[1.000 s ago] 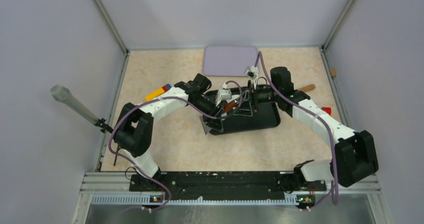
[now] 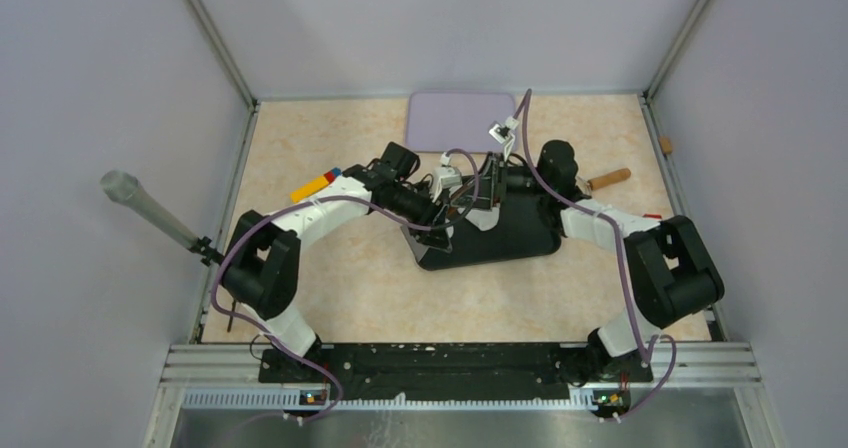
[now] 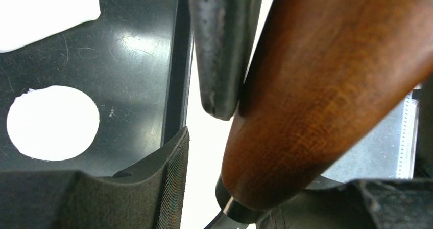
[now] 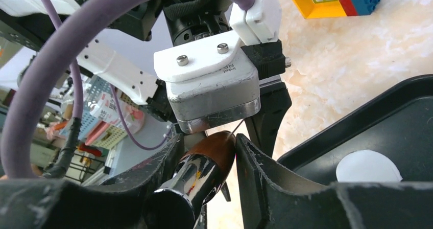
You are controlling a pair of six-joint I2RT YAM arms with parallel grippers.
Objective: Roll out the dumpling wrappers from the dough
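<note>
A brown wooden-handled tool (image 3: 311, 86) hangs above the black tray (image 3: 133, 60); my left gripper (image 2: 440, 208) is shut on it, and the handle fills much of the left wrist view. My right gripper (image 2: 492, 178) is at the tool's other end, its fingers either side of a shiny metal cap (image 4: 196, 180); whether they touch it is unclear. White dough pieces lie on the tray: a round flat one (image 3: 53, 122) and a larger piece (image 3: 41, 14).
A purple board (image 2: 460, 118) lies at the back. A yellow, red and blue toy (image 2: 313, 184) is left of the tray. A wooden rolling pin (image 2: 610, 179) lies at the right, partly hidden by the arm. The front table area is clear.
The right arm has risen and shifted slightly toward the back, its elbow moving inward, with its gripper around the tool's end. The left arm has moved very little.
</note>
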